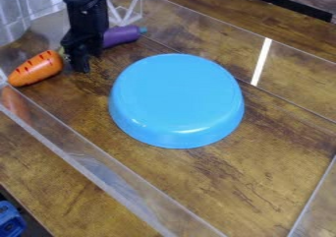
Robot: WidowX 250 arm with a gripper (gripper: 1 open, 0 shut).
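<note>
A black gripper (79, 56) reaches down at the top left between an orange toy carrot (34, 68) on the left and a purple toy vegetable (122, 35) to its right, partly behind it. Its fingertips are low and dark against the wood, so whether they are open or shut, or on the carrot's top, is unclear. A large blue upturned bowl or lid (176, 96) lies in the middle.
The wooden surface (223, 192) is clear to the right and front of the blue object. Transparent walls run along the left and front. A blue item (8, 219) shows at the bottom-left edge.
</note>
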